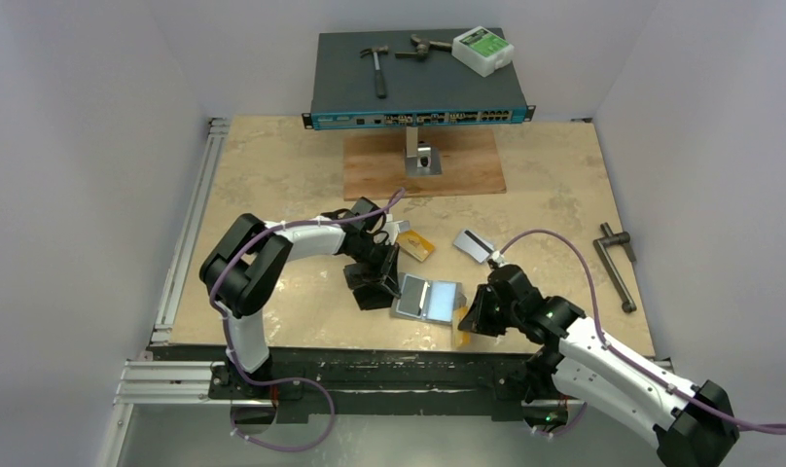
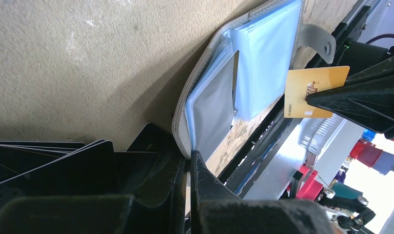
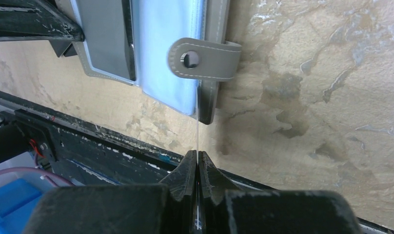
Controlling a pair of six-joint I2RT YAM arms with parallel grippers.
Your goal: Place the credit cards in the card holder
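Observation:
The open card holder [image 1: 423,297], grey with blue sleeves [image 2: 263,63] and a strap [image 3: 205,58], lies at the table's front middle. My left gripper is shut on its left edge. My right gripper is shut on a yellow card, seen edge-on in the right wrist view, just beside the holder's right end. Several black cards [image 2: 53,175] lie left of the holder. Another yellow card [image 1: 415,243] and a silver card [image 1: 474,243] lie behind it.
A wooden board [image 1: 467,165] with a stand and raised rack unit is at the back. Metal tools [image 1: 615,268] lie at the right edge. The front rail borders the holder closely; the table's back left is clear.

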